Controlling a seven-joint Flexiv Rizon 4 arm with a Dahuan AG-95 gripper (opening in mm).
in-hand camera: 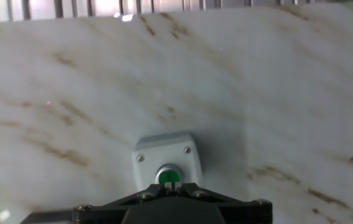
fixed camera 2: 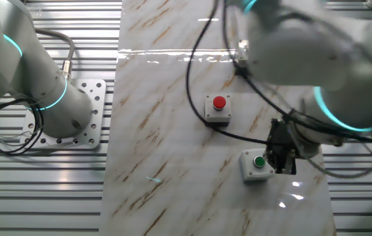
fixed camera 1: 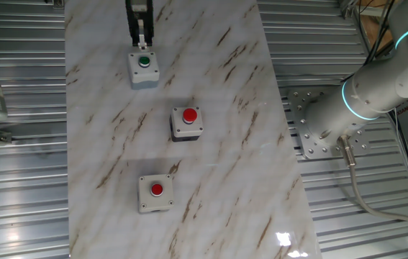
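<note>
A white box with a green button (fixed camera 1: 144,62) stands near the far end of the marble table. Its button shows plainly in exterior view 1, and my gripper (fixed camera 1: 142,47) is just beyond it with the fingertips together. In exterior view 2 the same green-button box (fixed camera 2: 250,172) is right beside the dark gripper (fixed camera 2: 275,169). The wrist view has the green button (in-hand camera: 169,177) straight past the tips of my gripper, which is shut with nothing seen between its fingers. Whether the tips touch the box cannot be told.
Two more boxes with red buttons stand on the table, one in the middle (fixed camera 1: 186,123) and one closer to the front (fixed camera 1: 155,193). Bare marble tabletop (fixed camera 1: 232,180) surrounds them. A black cable (fixed camera 2: 191,85) hangs from the arm across exterior view 2.
</note>
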